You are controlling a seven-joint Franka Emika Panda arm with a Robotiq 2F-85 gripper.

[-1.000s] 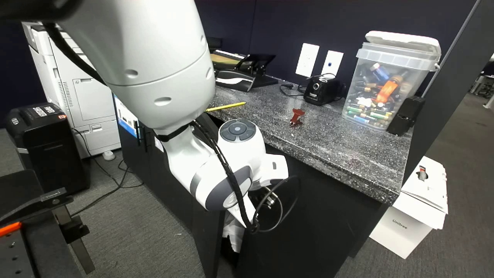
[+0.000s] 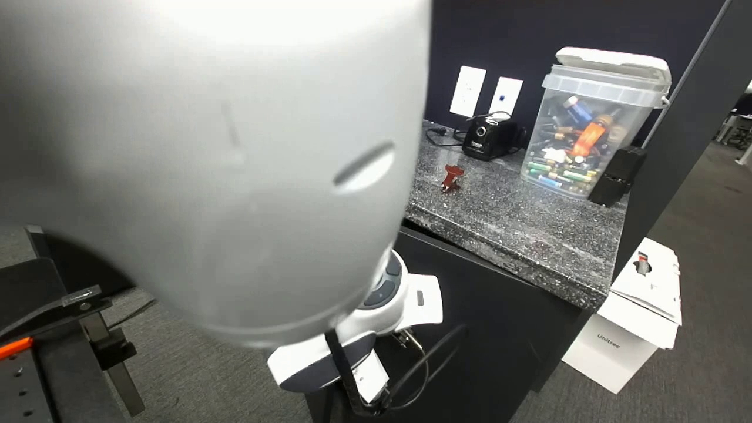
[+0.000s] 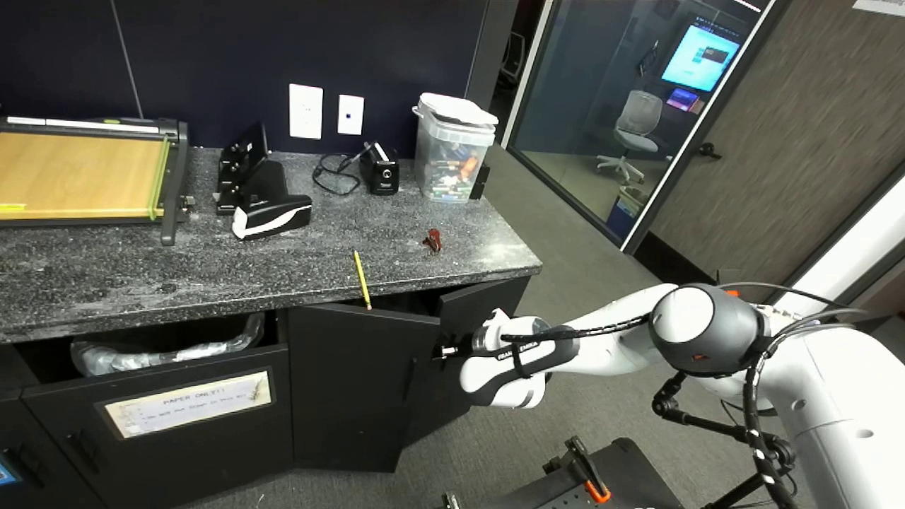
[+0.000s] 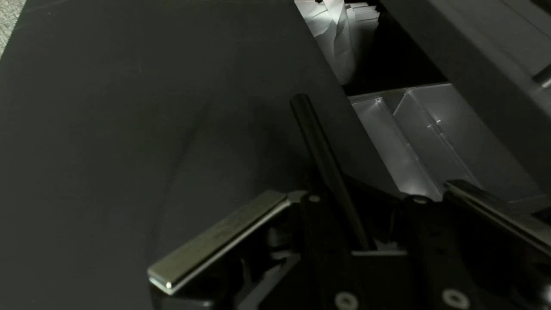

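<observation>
A black bar handle (image 4: 315, 134) runs along a dark cabinet door (image 4: 129, 129) near its edge, in the wrist view. My gripper is shut on this handle, whose lower end passes between the fingers. In exterior view 2 the gripper (image 3: 447, 351) is at the partly open right door (image 3: 486, 295), but the hold itself is too small to see there. The left door (image 3: 352, 390) stands open beside it. Exterior view 1 has my hand (image 2: 385, 296) low in front of the cabinet, with the arm hiding much of the scene.
Inside the cabinet are white paper (image 4: 335, 36) and clear bins (image 4: 444, 129). On the counter (image 3: 339, 222) are a yellow pencil (image 3: 362, 278), a red clip (image 3: 433, 240), a black sharpener (image 3: 379, 172) and a tub of batteries (image 3: 454, 157). A drawer (image 3: 178, 407) stands open to the left.
In exterior view 1 the arm has swung toward the camera and now fills the left side, covering the pencil and printer. My hand has moved lower and a little to the right.
</observation>
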